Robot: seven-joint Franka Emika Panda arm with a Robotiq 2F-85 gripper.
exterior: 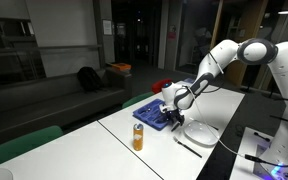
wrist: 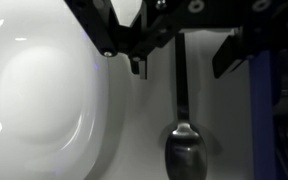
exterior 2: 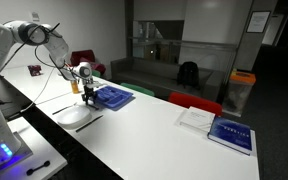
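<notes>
A spoon with a dark handle and a shiny metal bowl (wrist: 186, 155) lies on the white table in the wrist view. My gripper is open above it, its two fingers well apart. The spoon's handle runs between them, with a gap visible on either side. In exterior view 1 the gripper (exterior: 175, 122) hangs low between the blue tray (exterior: 147, 113) and the white plate (exterior: 200, 134); the spoon is hard to make out there.
Left of the fingers is the plate's rim (wrist: 96, 120), and the tray's blue wall (wrist: 263, 120) is on the right. A dark utensil (exterior: 187, 147) lies in front of the plate. An orange container (exterior: 138, 138) stands farther left. Much of the table's left side is clear.
</notes>
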